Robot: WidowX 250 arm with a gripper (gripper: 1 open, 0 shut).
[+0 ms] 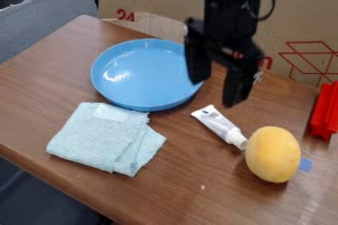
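Observation:
My black gripper (216, 83) hangs above the table between the blue plate (132, 76) and the white tube (218, 124), blurred, its fingers pointing down; whether anything is between them is not clear. The tube lies on the wood right of the plate. A yellow oval object (274, 155), like a mango, sits at the lower right. A folded pale blue cloth (103, 140) lies at the front left.
A red plastic item (326, 112) lies at the right edge. A cardboard box wall (303, 32) stands behind. The wooden table (185, 189) has bare space at front and at left.

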